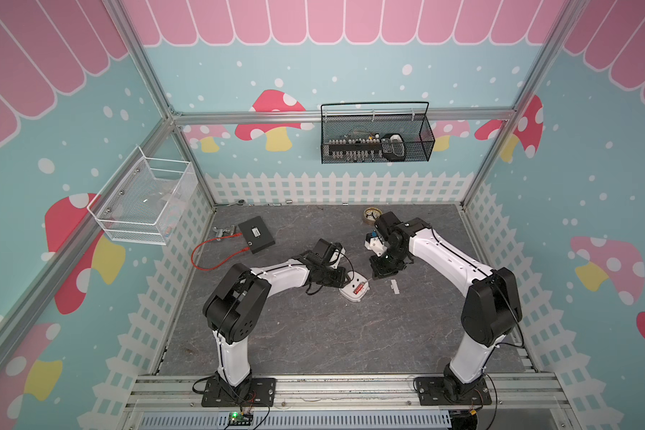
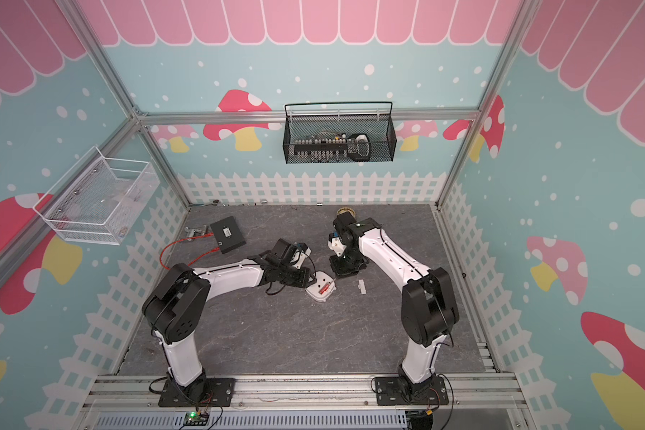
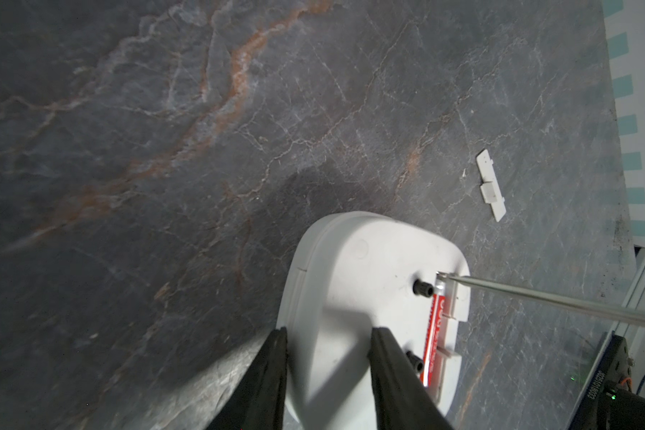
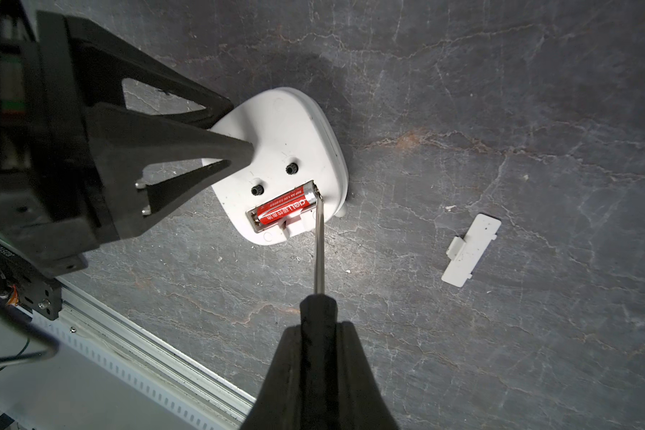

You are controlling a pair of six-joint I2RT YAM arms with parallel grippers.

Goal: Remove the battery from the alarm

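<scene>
The white alarm [image 4: 265, 136] lies back-up, its red battery [image 4: 286, 203] seated in the open compartment. My left gripper is around the alarm's rounded side, fingers part open with the casing between them; firm contact is unclear. My right gripper is shut on a screwdriver, whose dark handle [image 4: 319, 319] sits between the fingers and whose thin metal shaft [image 4: 319, 251] reaches the battery's end by the compartment edge. The detached white cover [image 4: 471, 251] lies on the table beside the alarm.
A dark grey box [image 1: 256, 235] with red leads lies at the back left. A small round object [image 1: 372, 213] sits behind the right arm. A black wire basket [image 1: 376, 143] and a white one [image 1: 143, 200] hang on the walls. The front table is clear.
</scene>
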